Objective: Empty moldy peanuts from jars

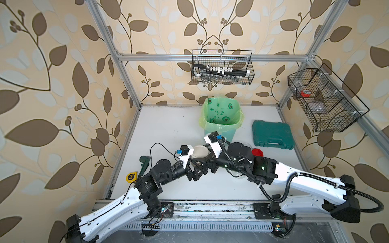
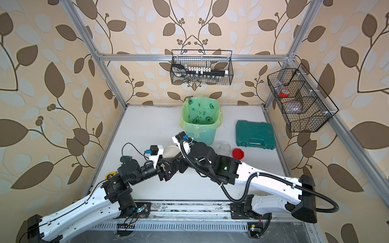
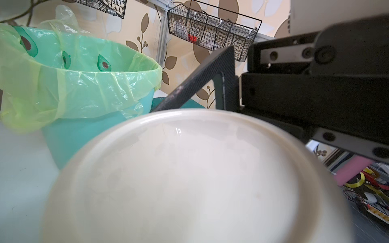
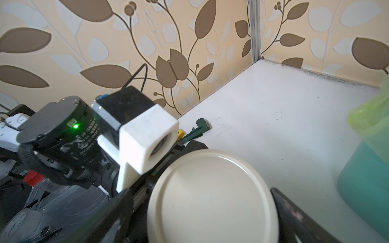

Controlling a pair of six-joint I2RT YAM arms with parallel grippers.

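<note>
A jar with a cream lid (image 1: 200,151) is held up between both grippers in front of the lined green bin (image 1: 220,123). My left gripper (image 1: 193,170) is at the jar's body, mostly hidden below the lid (image 3: 194,178) in the left wrist view, so its grip is unclear. My right gripper (image 1: 207,162) reaches around the lid from the right; in the right wrist view its fingers stand either side of the lid (image 4: 212,194), looking open or only loosely around it. A clear jar (image 2: 224,148) and a red lid (image 2: 237,154) stand on the table at right.
A green case (image 1: 272,134) lies at the back right. A tape measure (image 1: 131,176) and a dark green tool (image 1: 143,162) lie at the left edge. Wire baskets (image 1: 222,66) hang on the walls. The back left of the table is clear.
</note>
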